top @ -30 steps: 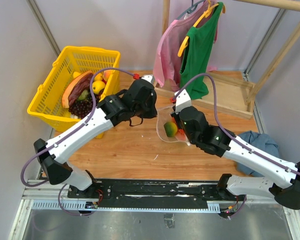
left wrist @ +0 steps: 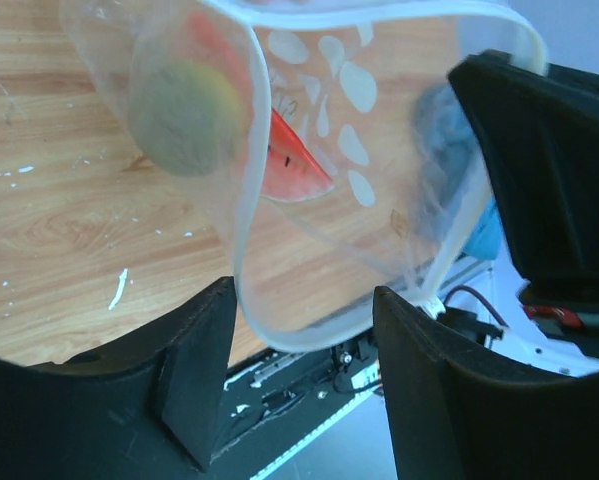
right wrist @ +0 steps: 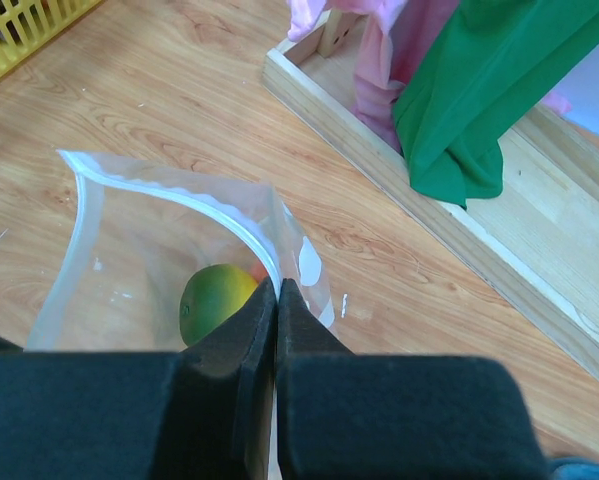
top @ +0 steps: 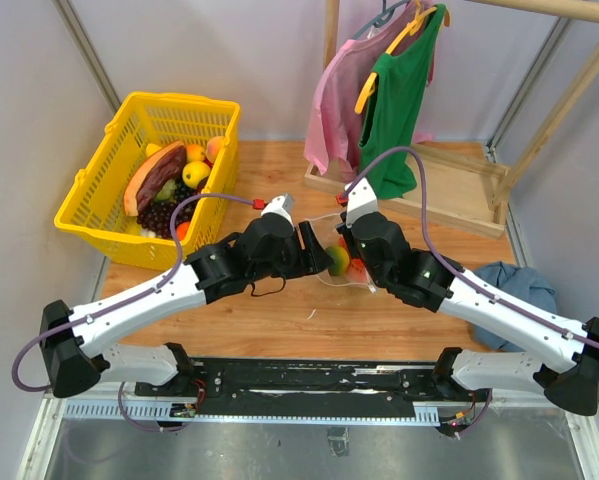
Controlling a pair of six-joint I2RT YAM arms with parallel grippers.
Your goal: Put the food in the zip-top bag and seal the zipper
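The clear zip top bag [right wrist: 129, 260] stands with its mouth wide apart, a green and yellow mango [right wrist: 207, 303] and a red piece [left wrist: 294, 165] inside it. My right gripper is shut on the bag's rim at one side of the mouth. In the left wrist view my left gripper is open; the rim's lower corner lies between its fingertips, and whether either finger touches it I cannot tell. From above, the left gripper [top: 324, 248] is at the mouth's left side, partly covering the bag [top: 344, 278].
A yellow basket [top: 89, 215] of fruit stands at the left. Behind the bag is a wooden rack base [top: 449, 205] with a pink and a green garment [top: 391, 120] hanging over it. A blue cloth [top: 519, 290] lies at the right. The table's front centre is clear.
My left gripper has come down and forward from above the bag's back left to the left side of its mouth, its fingers now spread. The right arm has shifted only slightly.
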